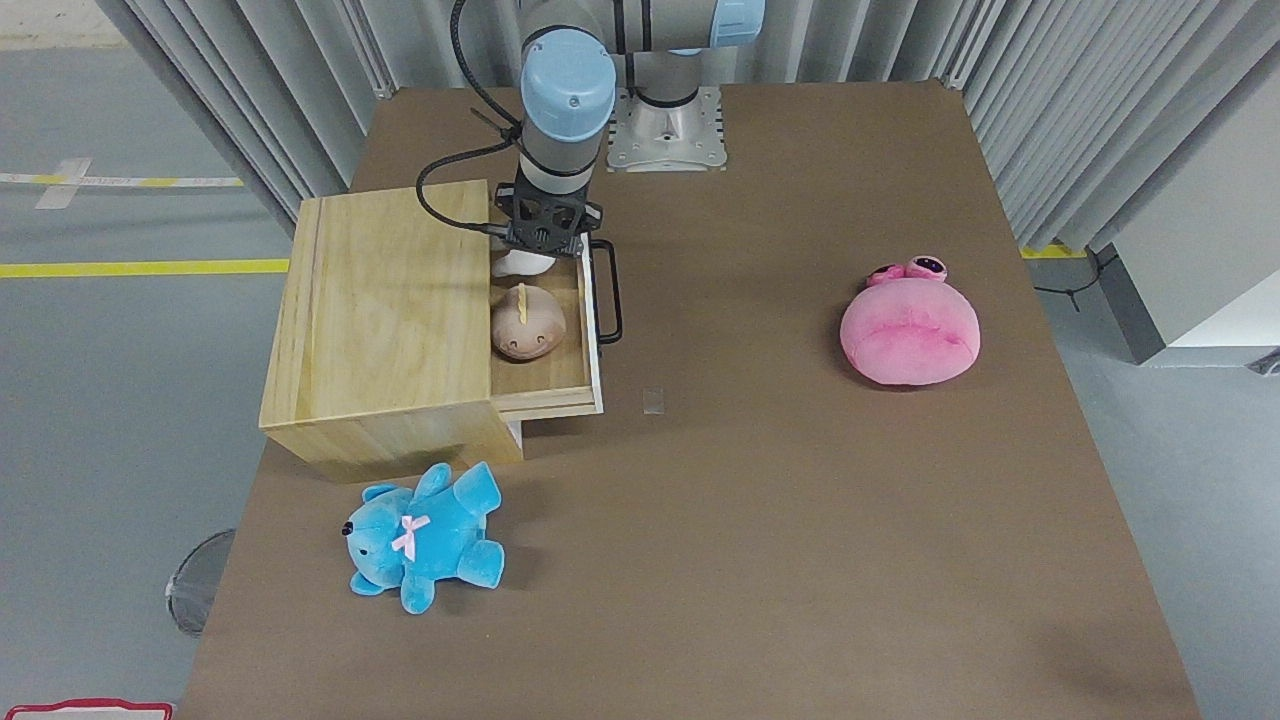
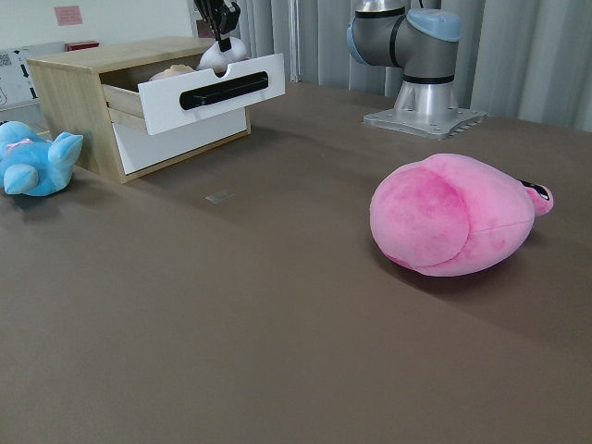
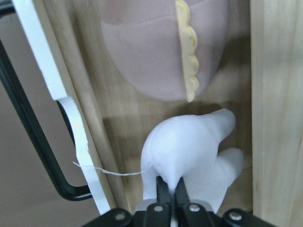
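Observation:
My gripper is shut on a white plush toy (image 3: 189,151), holding it over the open drawer (image 1: 540,382) of the wooden cabinet (image 1: 372,312); in the camera left view it shows just above the drawer's white front (image 2: 162,102). A pinkish round plush (image 3: 151,47) with a yellow frill lies in the drawer. In the front view the arm's head hides much of the white toy.
A blue bear (image 1: 426,540) lies in front of the cabinet. A pink plush (image 1: 908,330) sits on the right. The table's middle and front right are clear.

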